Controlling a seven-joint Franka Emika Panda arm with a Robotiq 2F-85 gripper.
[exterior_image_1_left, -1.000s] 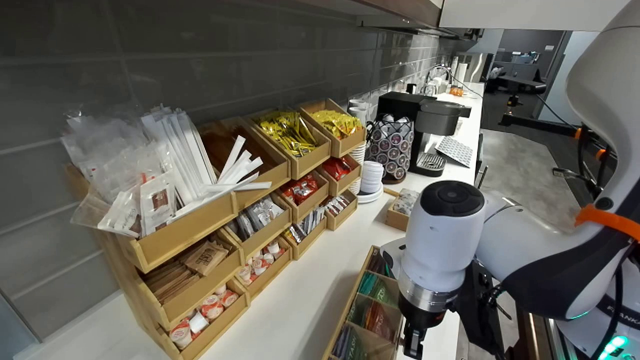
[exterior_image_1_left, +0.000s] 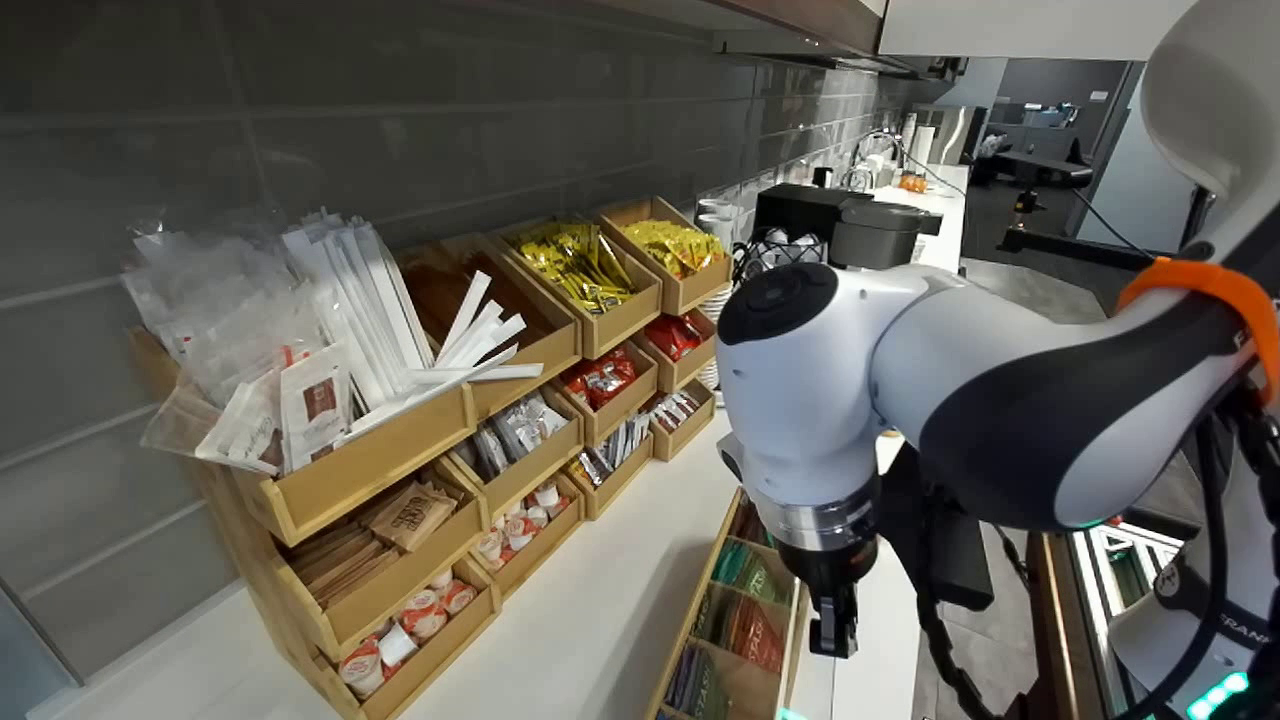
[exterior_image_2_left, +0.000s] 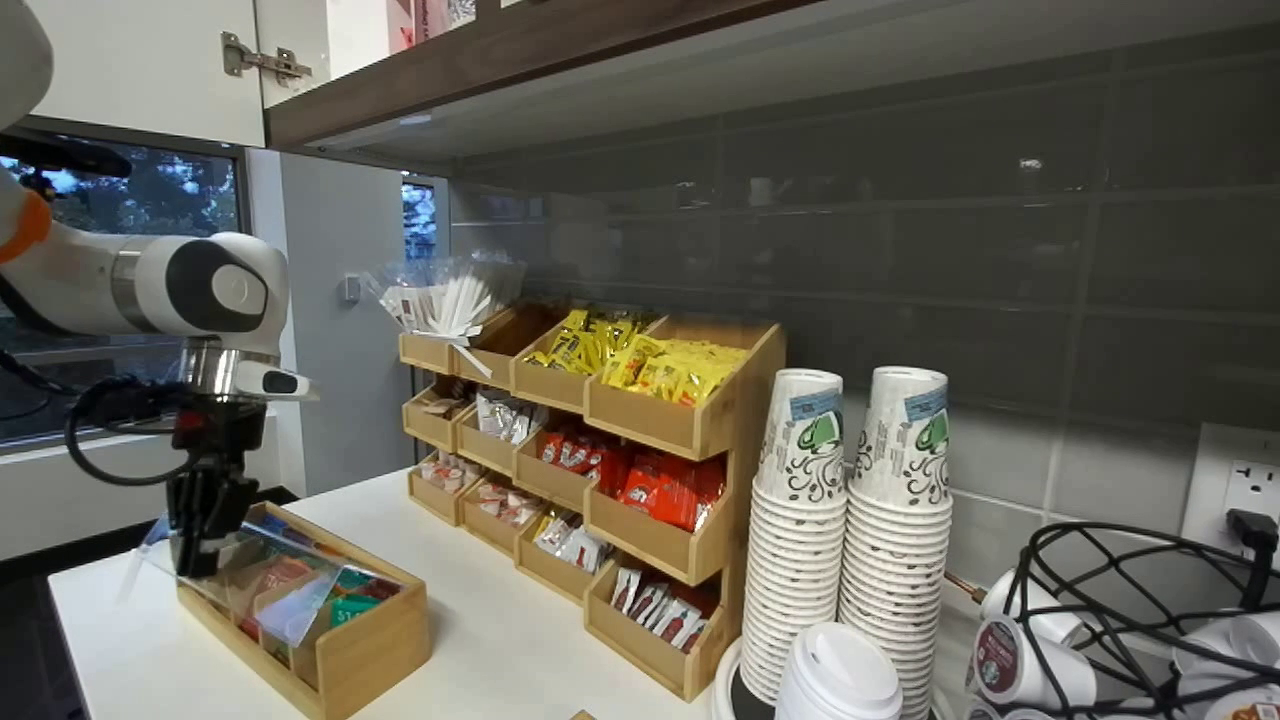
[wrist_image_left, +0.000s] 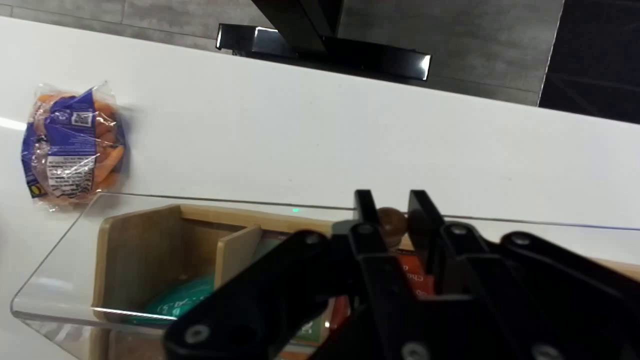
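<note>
A wooden box (exterior_image_2_left: 374, 667) with dividers sits on the white counter and holds several coloured tea packets (exterior_image_2_left: 351, 608). Above it is a clear lid (wrist_image_left: 150, 258), its left end reaching past the box wall in the wrist view. My gripper is shut on a small brown round knob (wrist_image_left: 392, 223) at the lid. In exterior view 2 the gripper (exterior_image_2_left: 198, 558) hangs over the box's far left part, and the lid looks raised and tilted. How much gap lies beneath the lid is hard to judge. In exterior view 1 the gripper (exterior_image_1_left: 833, 642) is beside the box's right edge.
An orange-and-purple snack bag (wrist_image_left: 75, 144) lies on the counter beyond the lid's left end. A tiered wooden rack (exterior_image_2_left: 708, 552) of condiment packets lines the wall, with stacked paper cups (exterior_image_2_left: 794, 540) beside it. Bare counter (wrist_image_left: 288, 132) runs along the front edge.
My gripper is higher than a second ago in exterior view 1. The arm's wrist has risen and now covers the coffee machine and pod basket.
</note>
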